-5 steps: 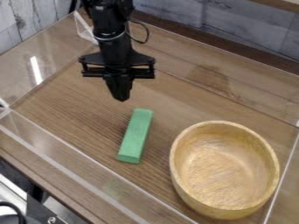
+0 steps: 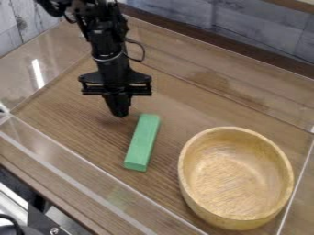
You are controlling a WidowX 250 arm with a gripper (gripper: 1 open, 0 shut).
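The black robot gripper [image 2: 117, 103] hangs low over the wooden tabletop, left of the middle of the view, its fingertips pointing down and shut with nothing visible between them. Below it and to the right lies a flat green bar [image 2: 142, 141], apart from the fingers. A round yellow bowl [image 2: 234, 176] sits at the lower right, to the right of the bar.
The wooden table [image 2: 208, 92] is mostly clear at the middle and upper right. A raised wooden edge runs along the back right. Dark cables and a floor area show beyond the table at the lower left.
The gripper has come lower and toward the front of the table, nearer the green bar. The bar and bowl look unmoved.
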